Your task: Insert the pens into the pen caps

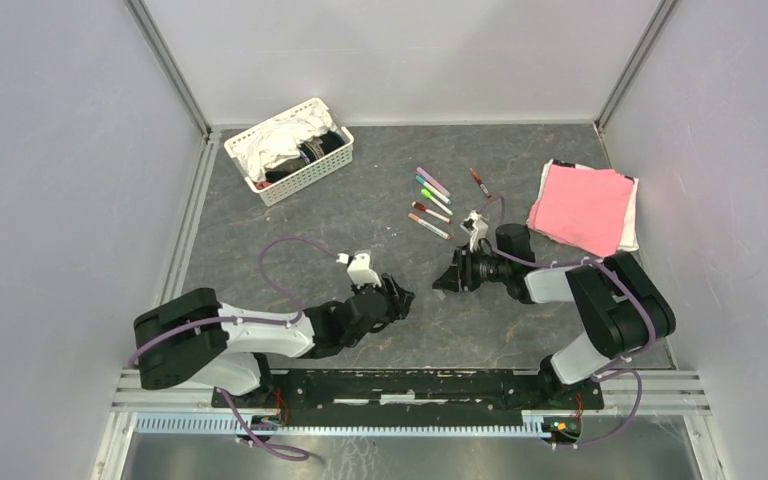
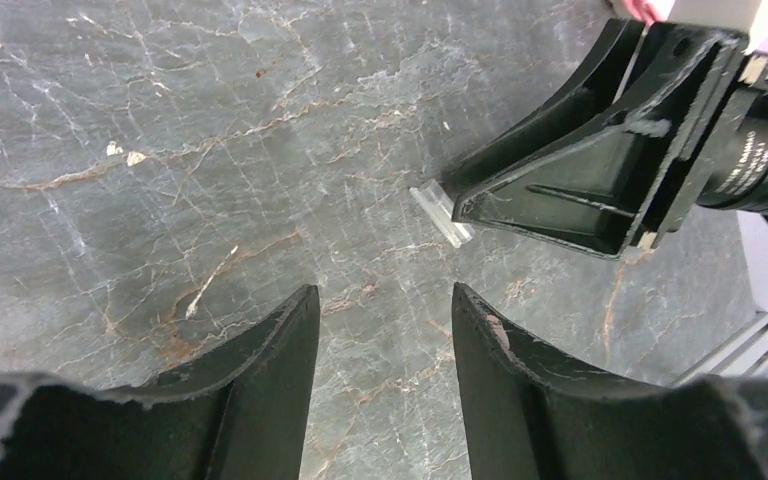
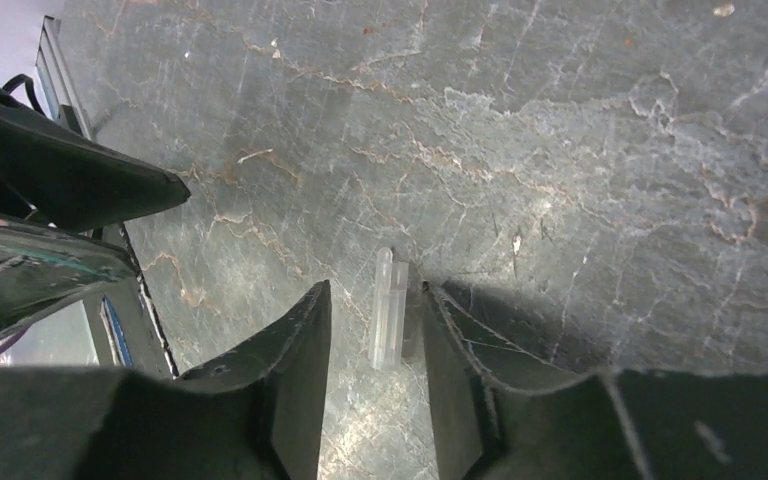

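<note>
A small clear translucent piece [image 3: 389, 310], perhaps a cap, lies on the grey table just left of my right gripper [image 1: 450, 280]; in the right wrist view it sits between the open fingertips. My left gripper [image 1: 395, 295] is open over bare table, facing the right gripper, with nothing between its fingers. Several coloured pens lie behind the grippers, among them a pink one [image 1: 432, 180], a green one [image 1: 436, 200] and an orange one [image 1: 428, 226]; a red one [image 1: 480, 182] lies apart to the right.
A white basket [image 1: 305, 180] with cloths stands at the back left. Folded pink and white cloths [image 1: 580, 200] lie at the right. The left and centre of the table [image 1: 240, 250] are mostly clear.
</note>
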